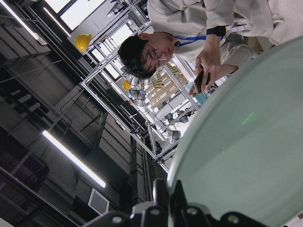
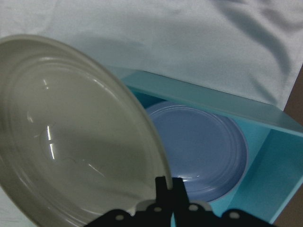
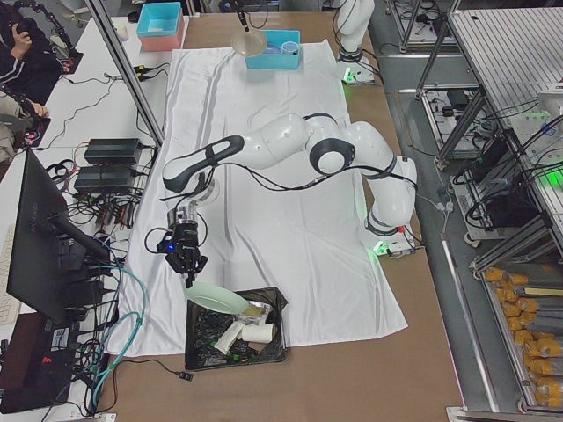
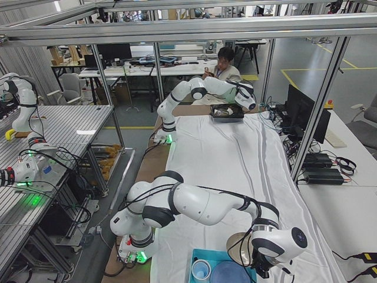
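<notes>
My left gripper (image 3: 188, 272) is shut on the rim of a pale green plate (image 3: 218, 297), held tilted over a black bin (image 3: 202, 352) with white and yellow items inside; the plate (image 1: 241, 137) fills the right of the left wrist view. My right gripper is shut on the rim of a beige plate (image 2: 75, 132), which hangs over the left part of a light blue box (image 2: 279, 175). A blue plate (image 2: 199, 146) lies in that box, beside a pale blue cup (image 4: 201, 269).
The white cloth (image 3: 264, 220) between bin and box is clear. A monitor (image 3: 40, 246) and cables line the left edge. A seated person (image 4: 227, 68) is behind the far end in the camera right view.
</notes>
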